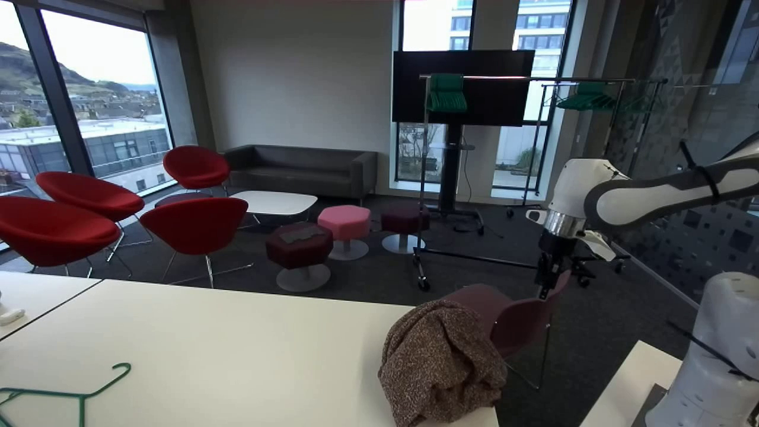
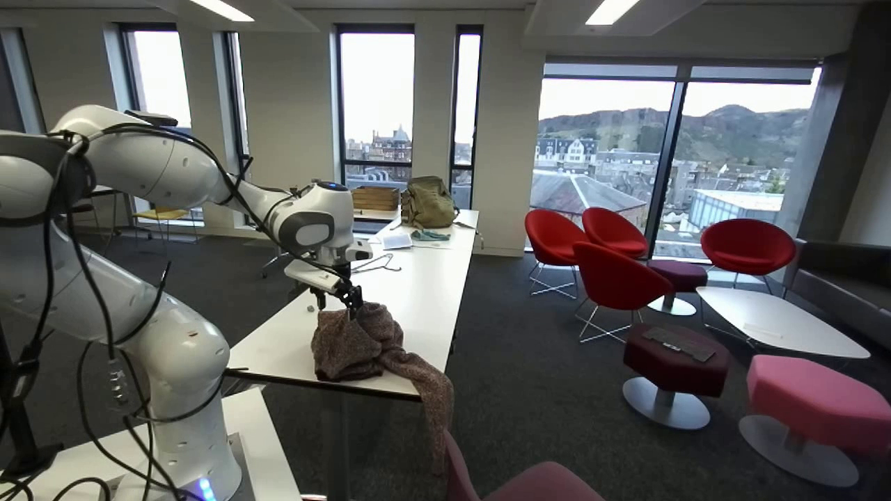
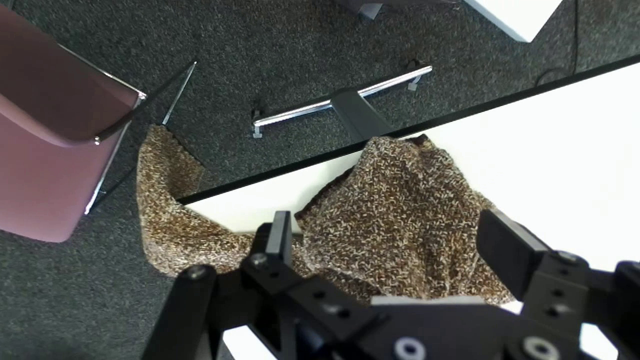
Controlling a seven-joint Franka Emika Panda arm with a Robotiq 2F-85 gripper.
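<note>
A brown speckled knit garment (image 1: pixel 445 366) lies bunched on the near corner of the white table (image 1: pixel 235 341). In exterior view 2 one long part of the garment (image 2: pixel 355 344) hangs over the table's edge toward the floor. My gripper is open, and in the wrist view the garment (image 3: pixel 390 216) shows between and beyond its spread fingers. Exterior view 1 has the gripper (image 1: pixel 544 292) in the air, to the right of the garment and apart from it. On the table's left part rests a green hanger (image 1: pixel 82 395).
A dark red chair (image 1: pixel 523 324) stands close against the table beside the garment. Behind it is a clothes rack (image 1: pixel 477 257) with green hangers (image 1: pixel 446 92). A green backpack (image 2: pixel 427 202) sits at the table's far end. Much of the tabletop is bare.
</note>
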